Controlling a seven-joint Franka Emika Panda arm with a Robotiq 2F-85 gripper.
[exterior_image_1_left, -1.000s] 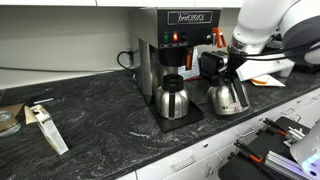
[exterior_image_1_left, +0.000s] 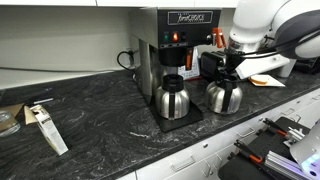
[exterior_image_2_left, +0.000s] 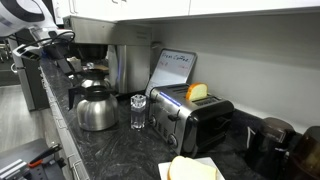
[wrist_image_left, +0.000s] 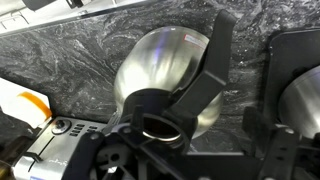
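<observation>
A steel carafe (exterior_image_1_left: 223, 98) with a black handle and lid stands upright on the counter, right of the coffee maker. It shows from the side in the second exterior view, and the wrist view looks down on its steel body (wrist_image_left: 160, 62) and black handle (wrist_image_left: 206, 72). My gripper (exterior_image_1_left: 234, 76) is just above this carafe, close to its lid and handle. Its fingers are open and grip nothing; whether a finger touches the handle is unclear. Another steel carafe (exterior_image_1_left: 172, 98) sits on the base of the coffee maker (exterior_image_1_left: 181, 35).
A steel toaster (exterior_image_2_left: 190, 122) with bread (exterior_image_2_left: 198, 91) on top stands farther along the counter, near a glass jar (exterior_image_2_left: 138, 110) and bread slices (exterior_image_2_left: 190, 170). A white carton (exterior_image_1_left: 50, 130) is at far left. Counter between carton and coffee maker is clear.
A second ago the right-hand carafe was tilted beneath my gripper; now it stands upright. The gripper has since opened. The other carafe has stayed put.
</observation>
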